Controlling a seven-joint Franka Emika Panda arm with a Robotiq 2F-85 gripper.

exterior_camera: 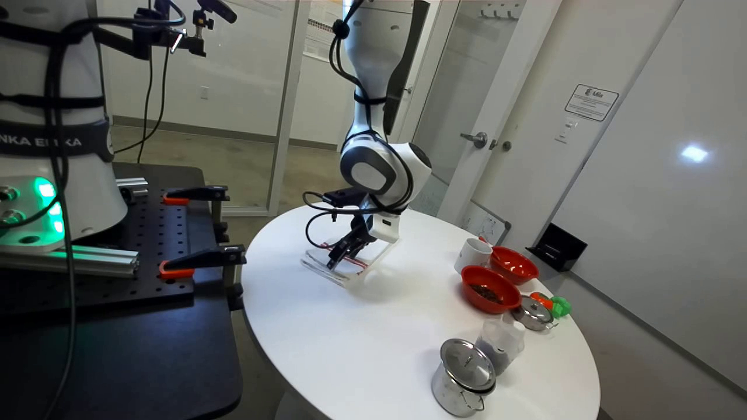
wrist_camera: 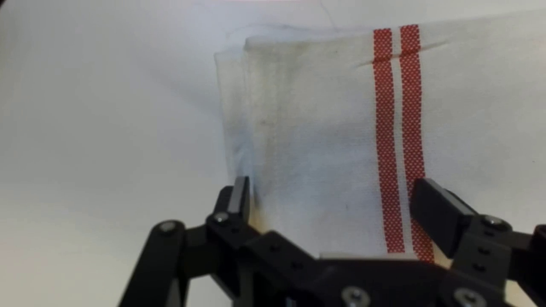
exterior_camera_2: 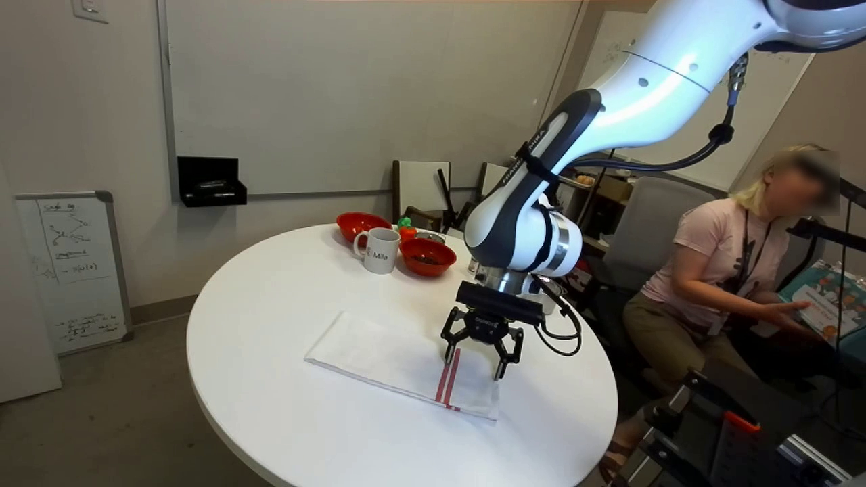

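Note:
A folded white towel (exterior_camera_2: 377, 354) with two red stripes lies flat on the round white table (exterior_camera_2: 252, 325). In the wrist view the towel (wrist_camera: 317, 128) shows its layered left edge and both stripes. My gripper is open low over its striped end. One finger (wrist_camera: 238, 197) is by the towel's left edge; the other is over the right-hand stripe. Nothing is held between them. In exterior view 2 the gripper (exterior_camera_2: 472, 369) points down at the towel's right end. From exterior view 1 the arm partly covers the towel (exterior_camera: 336, 274); whether the fingertips touch cloth I cannot tell.
Along the table's far side stand a white mug (exterior_camera_2: 379, 250), two red bowls (exterior_camera_2: 428, 257), a small lidded pan (exterior_camera: 533, 314), a clear container (exterior_camera: 501, 342) and a lidded steel pot (exterior_camera: 455, 391). The table in front of the towel is bare.

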